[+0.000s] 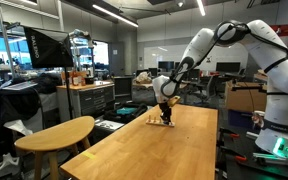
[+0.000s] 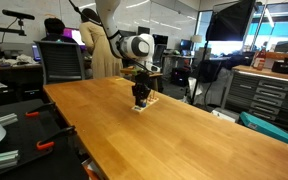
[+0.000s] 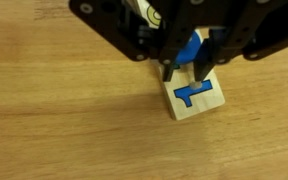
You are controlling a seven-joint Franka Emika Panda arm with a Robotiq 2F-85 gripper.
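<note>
A pale wooden puzzle board (image 3: 199,104) lies on the wooden table. It bears a blue piece shaped like a figure one (image 3: 192,93) with a small pale knob, and another blue piece (image 3: 190,49) farther up the board, partly covered by my gripper. My gripper points down over the board's end, its fingers apart, and no held object shows between them. In exterior view 1 the gripper (image 1: 165,116) is low over the board (image 1: 160,124). Exterior view 2 shows the gripper (image 2: 141,99) at the board too; whether it touches a piece I cannot tell.
Bare table top (image 1: 134,155) stretches wide in front of the board. A round side table (image 1: 54,134) stands to the left in exterior view 1. An empty chair (image 2: 62,62) is behind the table's far end in exterior view 2.
</note>
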